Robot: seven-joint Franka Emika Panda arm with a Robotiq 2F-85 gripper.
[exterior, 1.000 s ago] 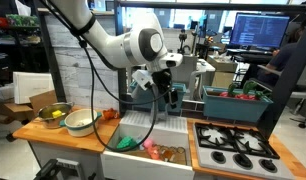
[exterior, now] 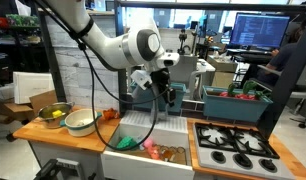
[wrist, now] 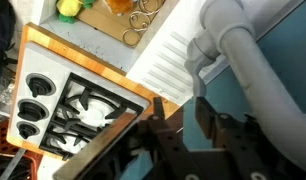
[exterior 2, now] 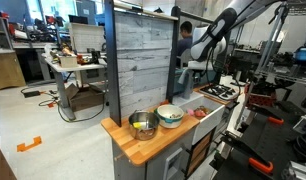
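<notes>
The white arm hangs over the back of the counter, and its gripper points down with dark fingers apart. A pale tan piece [wrist: 98, 145] lies by the left finger in the wrist view; whether it touches is unclear. Large in that view is a grey-white curved pipe, the faucet [wrist: 238, 50], close beside the gripper. Under the arm, the basin [exterior: 123, 158] holds metal rings [wrist: 139, 17], an orange item [wrist: 118, 5] and a yellow-green toy [wrist: 69, 8]. Exterior view 2 shows the arm [exterior 2: 205, 48] only small and far off.
The stove [exterior: 233, 150] with black grates stands right of the basin. Teal bins [exterior: 233, 107] line the back. On the left counter are a metal pot [exterior: 55, 112] and a cream bowl [exterior: 81, 122]. A loose black cable [exterior: 96, 90] loops in front of the arm.
The white hand has turned a little at the wrist, with its lower end shifting slightly in exterior view 1. The counter items look unmoved.
</notes>
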